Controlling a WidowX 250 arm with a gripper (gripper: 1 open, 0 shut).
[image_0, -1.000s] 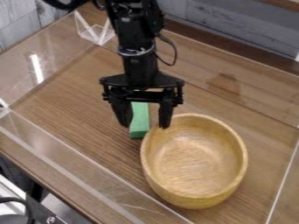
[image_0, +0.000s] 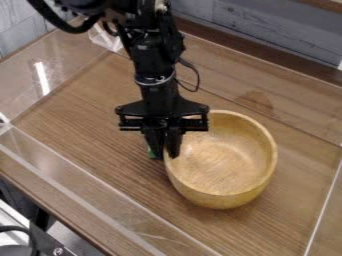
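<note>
The black gripper (image_0: 164, 138) hangs low at the left edge of a pale yellow bowl (image_0: 230, 165), its tips down near the rim. A green object (image_0: 154, 148) shows only in part beside it, mostly hidden behind the gripper. Whether anything is between the fingers cannot be made out.
The wooden table (image_0: 80, 130) has free room to the left and behind. A clear container (image_0: 107, 35) stands at the back left. A wall runs along the back.
The gripper has moved down and its tips have drawn closer together, now covering much of the green object. The bowl's near side sits slightly higher in view.
</note>
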